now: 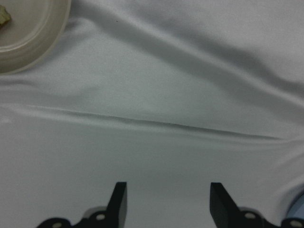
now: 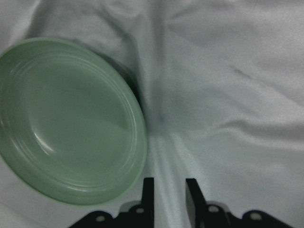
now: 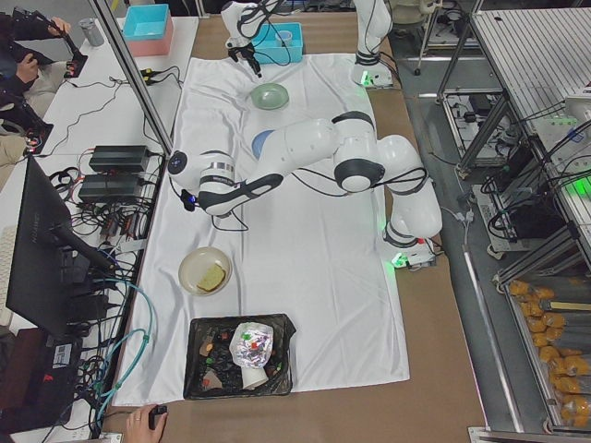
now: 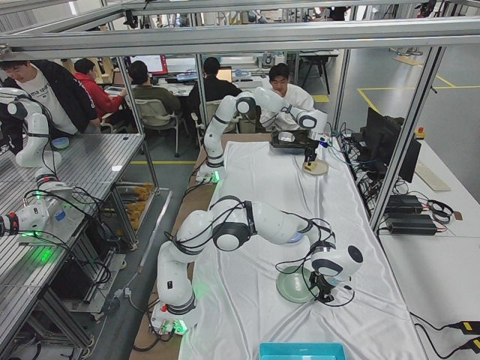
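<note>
My left gripper hangs open and empty over white cloth, between a beige plate (image 3: 192, 272) holding a yellowish piece (image 3: 212, 277) and a blue dish (image 1: 297, 213), mostly hidden by the arm in the left camera view. My right gripper stands part open, empty, beside a green plate (image 2: 71, 123) at the far end of the table in the left camera view.
A black tray (image 3: 199, 383) with a foil item (image 3: 251, 343) and small pieces stands at the near end. A turquoise bin (image 4: 301, 352) is beyond the green plate. The cloth right of the beige plate is clear.
</note>
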